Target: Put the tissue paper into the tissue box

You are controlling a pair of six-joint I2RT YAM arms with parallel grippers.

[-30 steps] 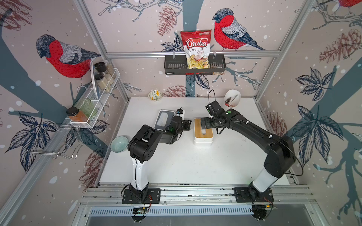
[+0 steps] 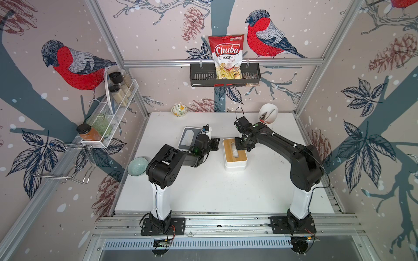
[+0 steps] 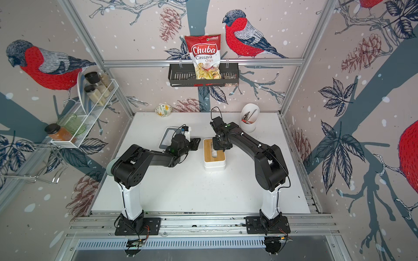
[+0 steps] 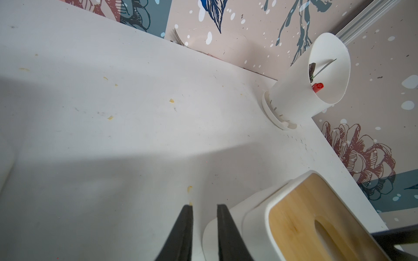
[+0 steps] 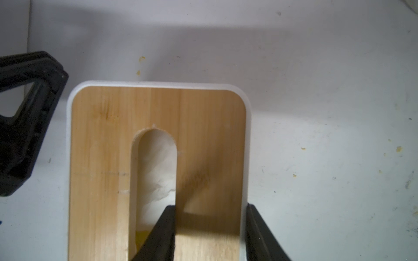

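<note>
The white tissue box [image 2: 235, 164] with its wooden lid [image 5: 209, 152] stands mid-table. Through the lid's long slot, crumpled white tissue paper [image 5: 155, 178] shows inside, with a yellow patch lower down. My right gripper is partly open at the lid, one finger by the slot and the other at the lid's edge; whether they touch the wood I cannot tell. Left of the box, my left gripper has a small gap between its fingers and nothing in it. A black part of the left gripper also shows at the right wrist view's left edge.
Behind the left arm lies a grey tray [image 2: 189, 137]. A white utensil holder [image 2: 268, 114] stands back right, a patterned bowl [image 2: 179, 110] back left, a green bowl [image 2: 138, 166] at the left edge. The front of the table is clear.
The right arm has drawn in and its gripper has shifted slightly over the lid. The box has turned a little. The left arm looks nearly still.
</note>
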